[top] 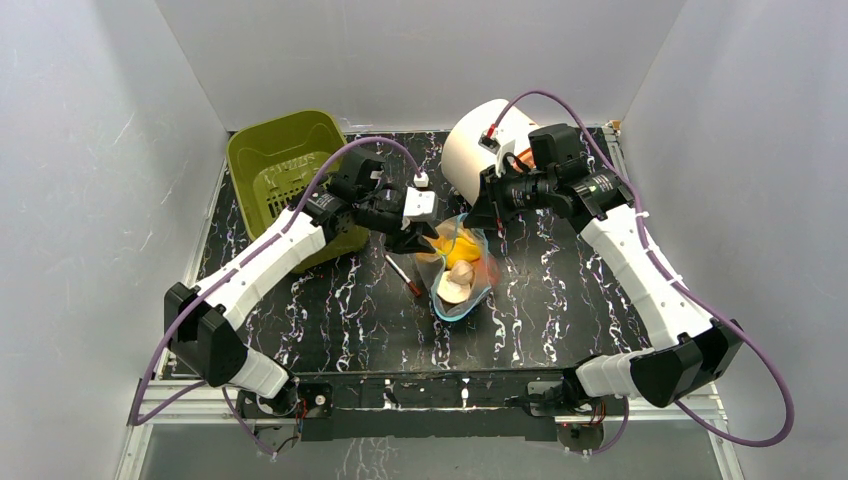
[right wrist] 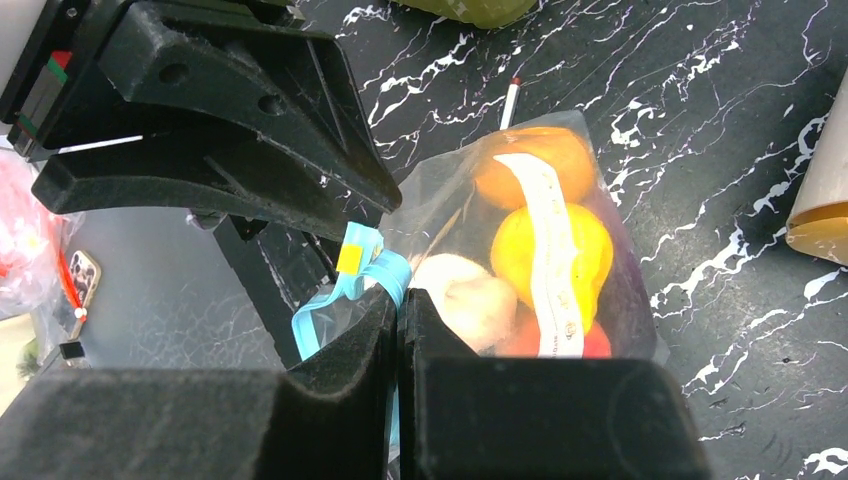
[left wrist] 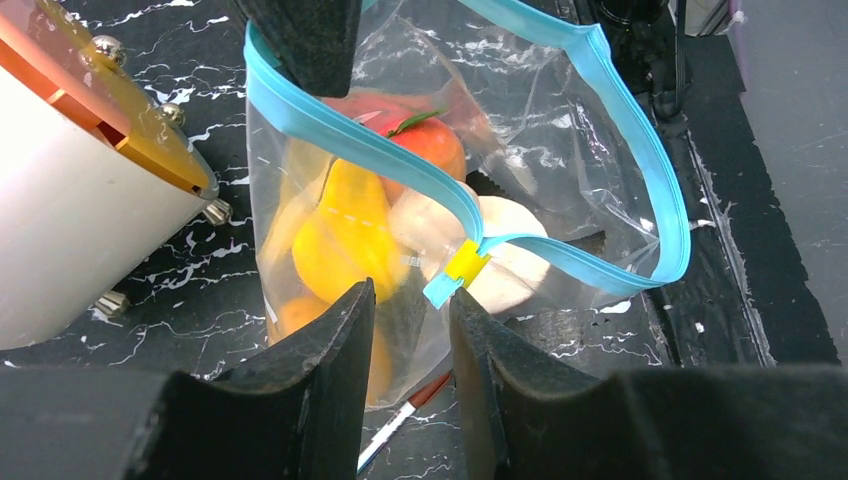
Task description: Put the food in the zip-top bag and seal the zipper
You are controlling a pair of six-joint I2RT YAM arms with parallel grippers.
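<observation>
The clear zip top bag (top: 455, 295) holds food: a yellow fruit (left wrist: 340, 240), a red-orange fruit (left wrist: 430, 150), pale round pieces (right wrist: 470, 310) and an orange item (right wrist: 530, 165). Its blue zipper (left wrist: 660, 200) forms an open loop, with a yellow slider tab (left wrist: 465, 262) on it. My left gripper stands part open right at that tab, fingertips either side of its end. My right gripper is shut on the blue zipper edge at the bag's top, above the food.
A green basket (top: 260, 140) stands at back left, a white cylinder (top: 470, 140) at back right behind the bag. A pen-like stick (top: 400, 272) lies left of the bag. The front table is mostly clear.
</observation>
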